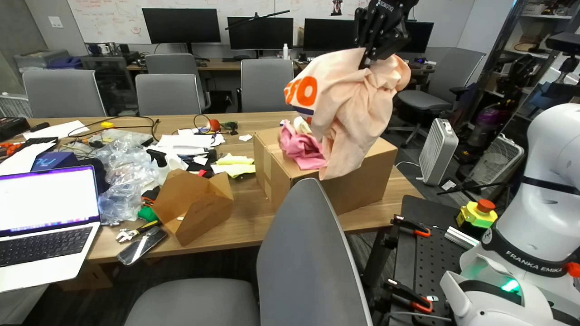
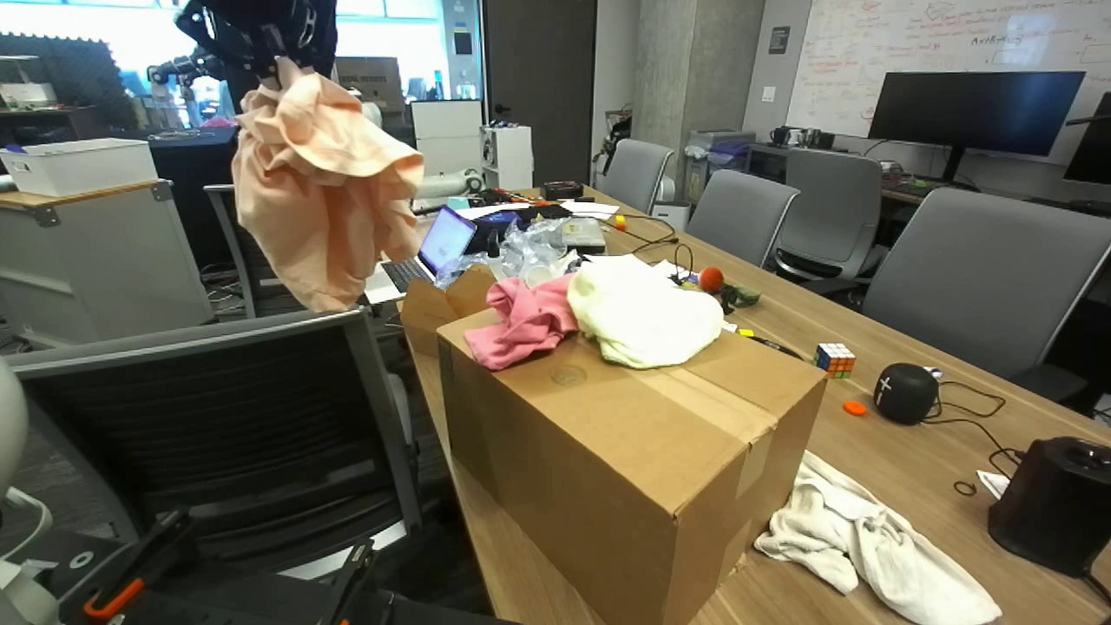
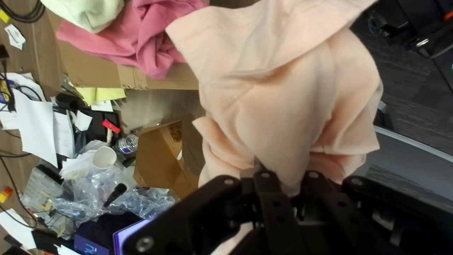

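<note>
A peach cloth (image 1: 348, 103) with orange lettering hangs bunched from my gripper (image 1: 367, 59), which is shut on it. Exterior view 2 shows the same cloth (image 2: 323, 182) in the air, to the left of the large cardboard box (image 2: 583, 490) and apart from it. On top of that box lie a pink cloth (image 2: 526, 321) and a pale yellow-green cloth (image 2: 646, 312), side by side and touching. In the wrist view the peach cloth (image 3: 280, 97) fills the middle and covers much of what is below; the fingertips are partly hidden in its folds.
A white cloth (image 2: 870, 542) lies on the table beside the box. Left of the box stand a small open carton (image 1: 193, 203), plastic wrap (image 1: 125, 174) and a laptop (image 1: 49, 217). A grey chair (image 1: 312, 250) stands close in front of the table.
</note>
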